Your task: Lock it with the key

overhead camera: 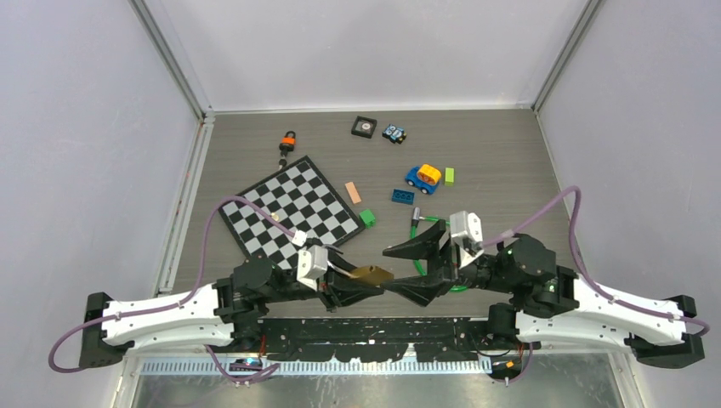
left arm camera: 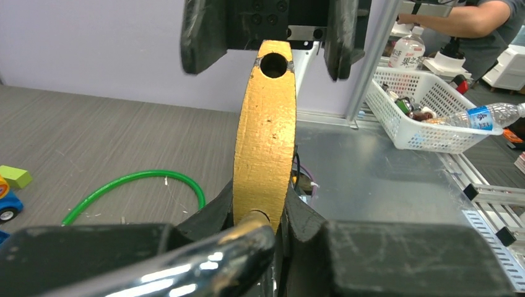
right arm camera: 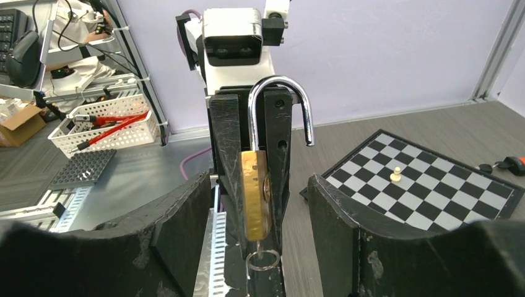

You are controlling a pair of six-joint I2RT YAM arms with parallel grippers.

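Observation:
A brass padlock (overhead camera: 371,273) with a chrome shackle is held in my left gripper (overhead camera: 359,282), which is shut on it; in the left wrist view its brass body (left arm camera: 265,130) stands between the dark fingers. In the right wrist view the padlock (right arm camera: 254,195) is upright, shackle on top, with a key ring (right arm camera: 263,266) hanging below it. My right gripper (overhead camera: 394,269) stands open around the end of the padlock, its fingers apart on either side.
A chessboard (overhead camera: 292,199) lies left of centre. A green hose (overhead camera: 413,238), toy cars (overhead camera: 422,178) and small blocks (overhead camera: 368,217) lie on the table behind the grippers. The back right is mostly clear.

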